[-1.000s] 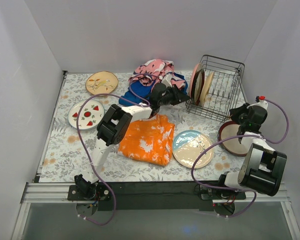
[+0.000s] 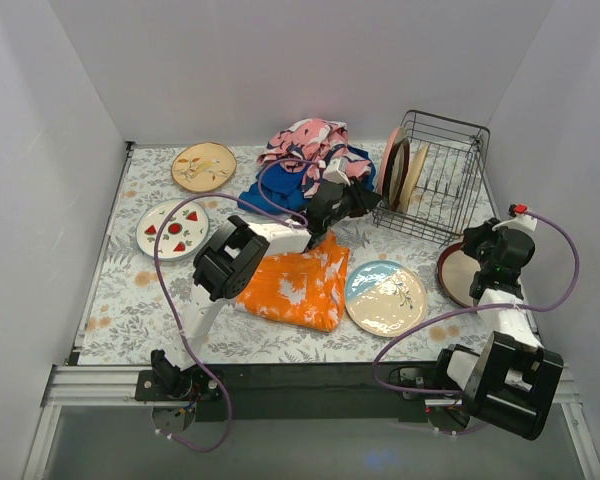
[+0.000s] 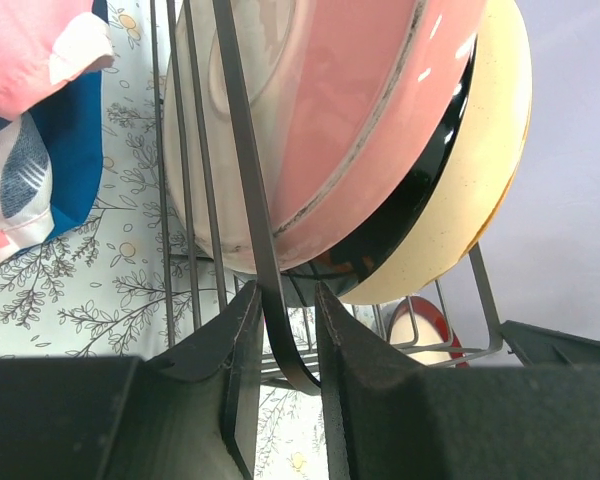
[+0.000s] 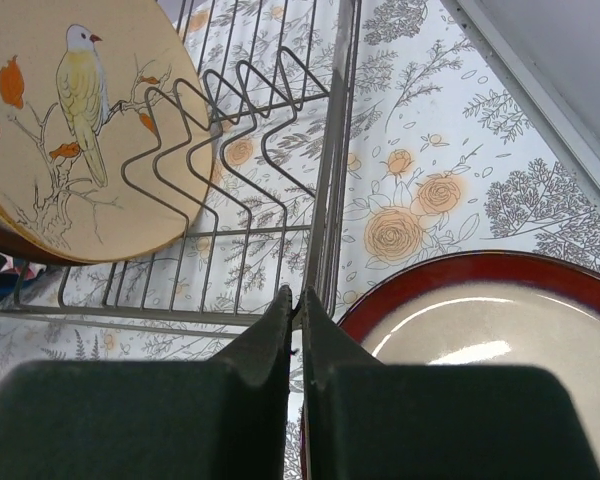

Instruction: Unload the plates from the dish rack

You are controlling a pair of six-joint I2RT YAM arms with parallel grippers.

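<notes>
The black wire dish rack [image 2: 435, 118] stands at the back right with several plates upright in its left part. Among them are a pink plate [image 3: 365, 110], a dark plate [image 3: 420, 190] and a yellow plate [image 4: 110, 120] with a bird on it. My left gripper is at the rack's front left corner, its fingers slightly apart with a rack bar passing between them. My right gripper is at the front right corner, fingertips close together against the rack's edge bar; whether they clasp it is unclear.
A brown-rimmed plate [image 4: 480, 345] lies below the right gripper. A blue-and-cream plate [image 2: 385, 300], an orange cloth [image 2: 298, 285], a strawberry plate [image 2: 172, 240] and a yellow plate [image 2: 203, 167] lie on the table. Pink and blue cloths [image 2: 305, 150] are heaped left of the rack.
Both arms have shifted slightly: the left gripper's body has come a little nearer the front and right, and the right arm's forearm has moved left and frontward. The rack and plates look unmoved.
</notes>
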